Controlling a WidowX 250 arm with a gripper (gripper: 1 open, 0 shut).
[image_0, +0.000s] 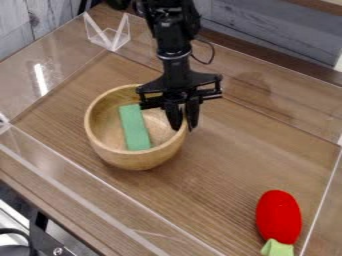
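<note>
The black gripper is shut on the right side of the rim of a tan wooden bowl in the middle left of the table. A green block lies inside the bowl, along its left part. The fingertips are partly hidden at the rim.
A red oval object with a pale green piece below it lies at the lower right. The wooden table is otherwise clear to the right and front of the bowl. A wall and edge border the back.
</note>
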